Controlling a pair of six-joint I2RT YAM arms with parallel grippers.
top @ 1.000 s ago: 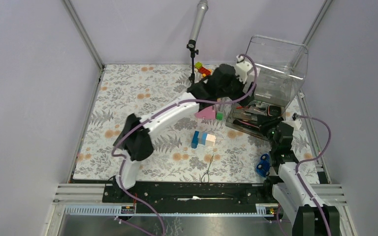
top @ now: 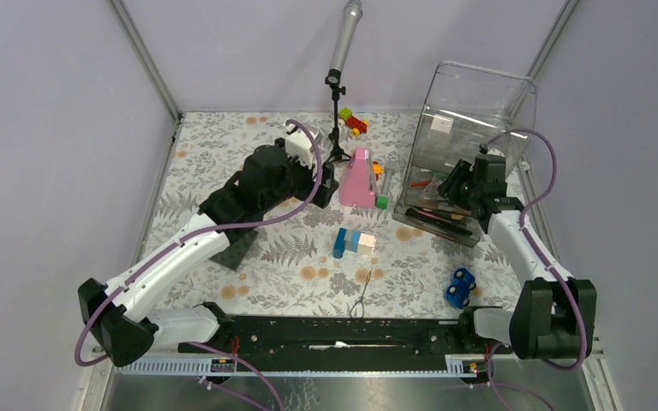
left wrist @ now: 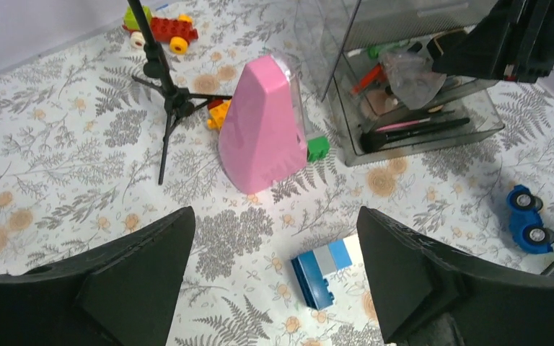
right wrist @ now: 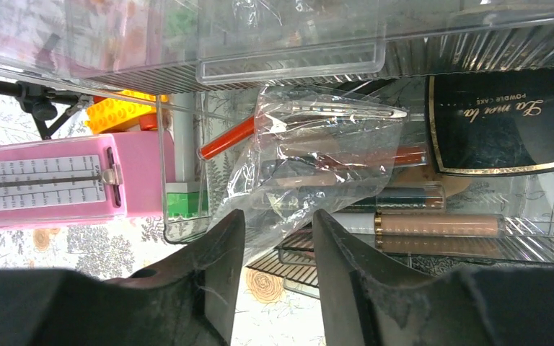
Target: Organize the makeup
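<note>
The clear acrylic organizer (top: 411,214) stands at the back right with its lid raised. Inside lie lip glosses (right wrist: 436,225), a red tube (right wrist: 227,138), a black powder compact (right wrist: 503,121) and a crumpled clear plastic bag (right wrist: 324,173). My right gripper hangs over the organizer, fingers part apart, directly above the bag; whether they touch it I cannot tell. My left gripper is open over the middle-left of the table, nothing between its fingers.
A pink object (top: 358,178), a black stand (top: 337,128) and toy bricks (top: 355,124) stand behind. Blue blocks (top: 340,242) and a blue toy car (top: 460,288) lie in front. The left of the table is mostly clear.
My left gripper has drawn back leftward from the organizer. My right gripper has moved back and a little to the left over the organizer's open section.
</note>
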